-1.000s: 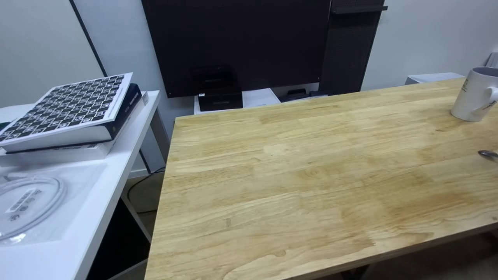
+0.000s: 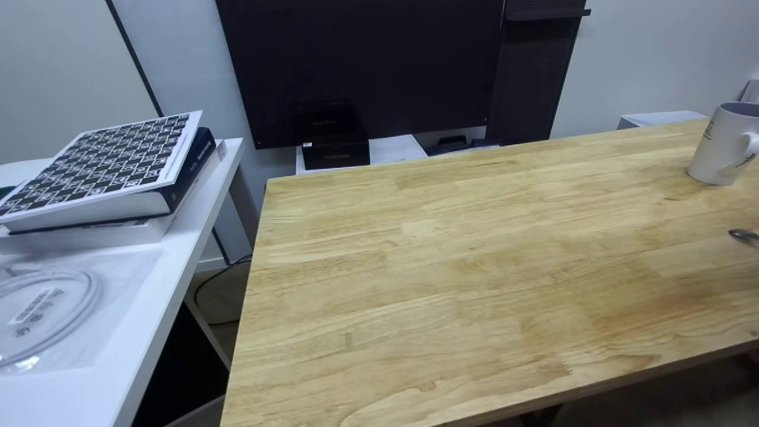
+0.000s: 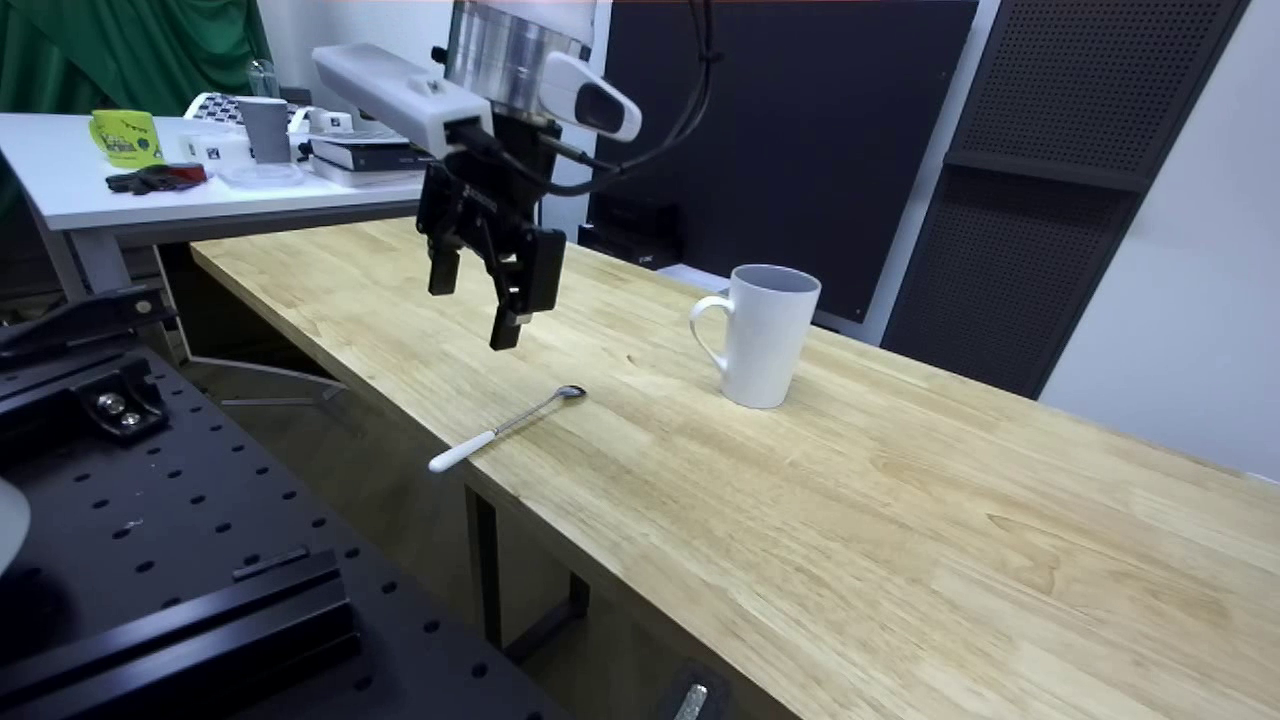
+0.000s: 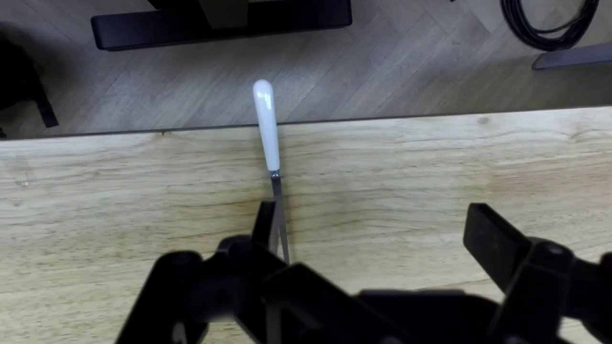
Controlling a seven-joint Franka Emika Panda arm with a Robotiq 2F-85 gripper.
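Note:
A spoon with a white handle (image 3: pixel 462 451) and a metal bowl lies on the wooden table (image 3: pixel 960 528), its handle sticking out past the table's edge. In the wrist view the spoon's white handle (image 4: pixel 267 126) points away from the table, while one finger hides its bowl end. My gripper (image 3: pixel 475 318) is above the table, apart from the spoon, its fingers wide apart and empty. Seen from the wrist, the open gripper has the spoon near its left finger. A white mug (image 3: pixel 771 338) stands upright beyond the spoon, its handle toward the left.
To the left, a white side table (image 2: pixel 178 235) bears books (image 2: pixel 107 171) and a bagged cable (image 2: pixel 50 313). In the second exterior view, a black perforated platform (image 3: pixel 240 540) lies in front of the table, across a gap. Much of the tabletop is bare.

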